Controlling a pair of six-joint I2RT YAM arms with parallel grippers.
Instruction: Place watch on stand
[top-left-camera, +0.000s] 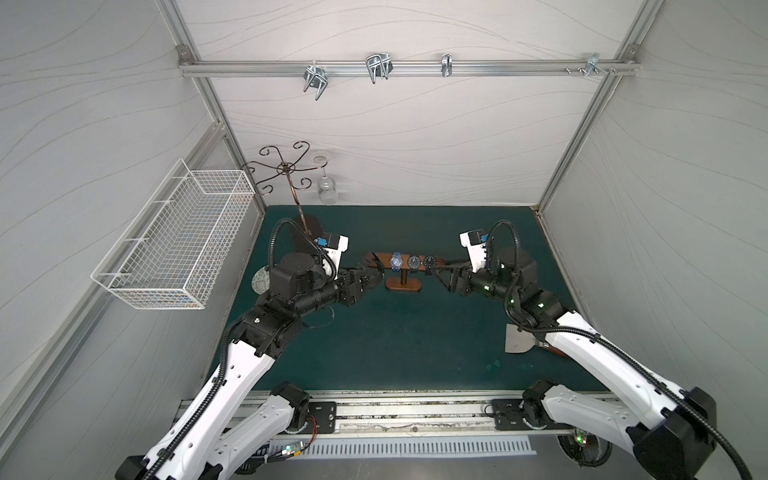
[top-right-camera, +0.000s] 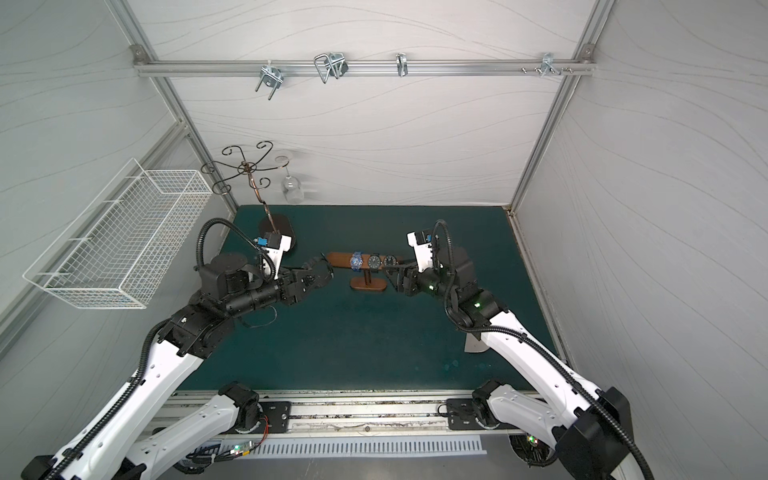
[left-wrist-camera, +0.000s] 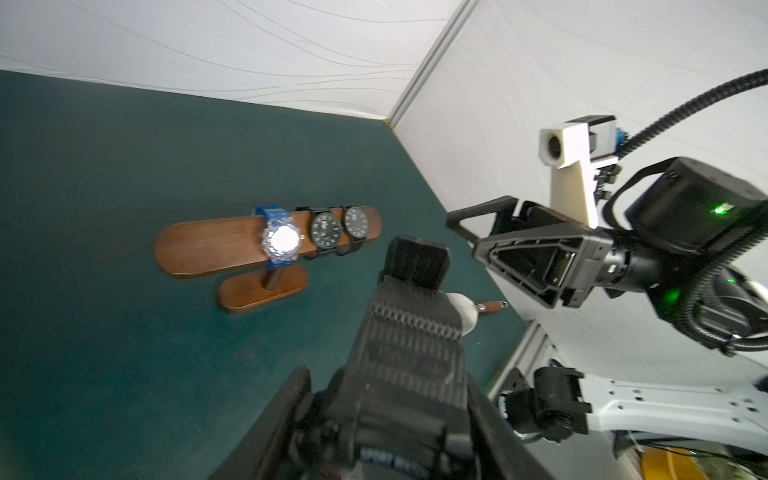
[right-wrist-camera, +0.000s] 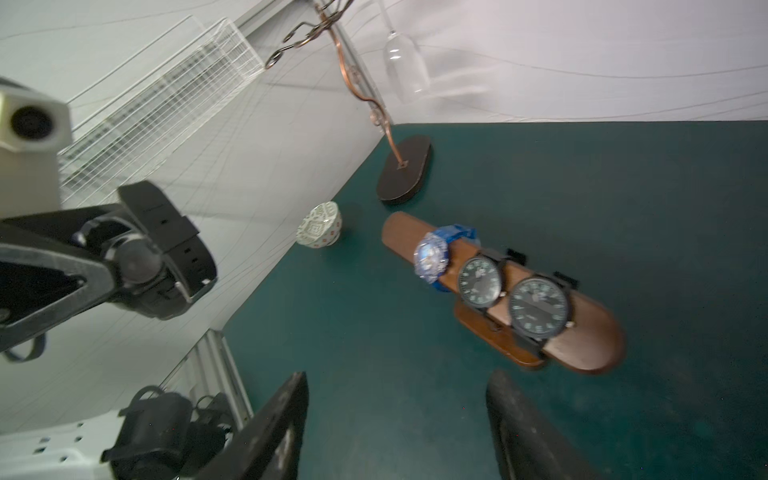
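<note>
A wooden watch stand stands mid-mat, carrying a blue watch and two black watches, one with a larger-looking dial (right-wrist-camera: 537, 306) at its right in the right wrist view. My left gripper (top-left-camera: 369, 276) is raised to the left front of the stand, shut on a black strapped watch, whose strap fills the lower middle of the left wrist view (left-wrist-camera: 408, 352). My right gripper is open with nothing between its fingers, facing the stand from the right front.
A metal glass holder (right-wrist-camera: 404, 168) with a hanging glass stands at the back left, beside a patterned bowl (right-wrist-camera: 318, 224). A white wire basket (top-left-camera: 172, 240) hangs on the left wall. A spatula (top-left-camera: 520, 338) lies at right. The front middle of the mat is clear.
</note>
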